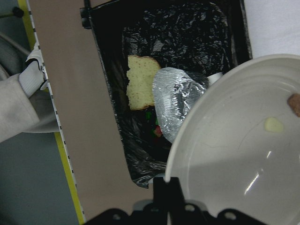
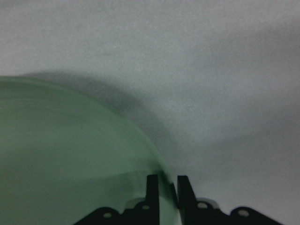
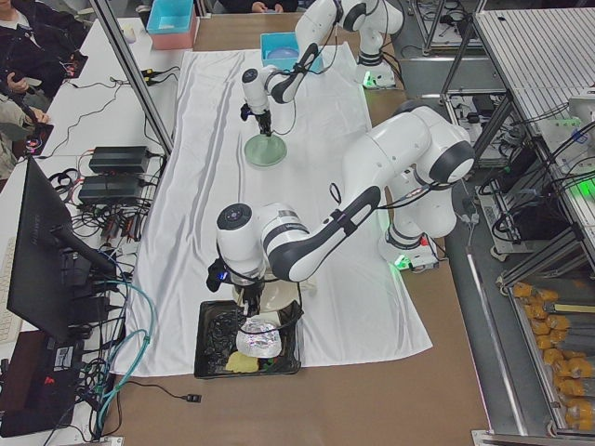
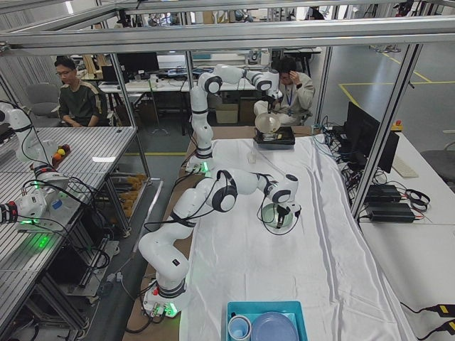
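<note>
My left gripper is shut on the rim of a cream bowl (image 1: 225, 154), holding it over a black-lined bin (image 1: 178, 42); the bowl has a brown piece and a pale piece inside. In the bin lie bread (image 1: 140, 82), crumpled foil (image 1: 173, 101) and small red and green scraps. My right gripper is at the rim of a green plate (image 2: 70, 154) on the white cloth, its fingers straddling the rim; it is not yet shut on it.
A blue tray (image 4: 234, 309) with a cup and blue plate stands at the cloth's far end from the bin. The cloth (image 3: 195, 232) between is mostly clear. Monitors and cables line one side.
</note>
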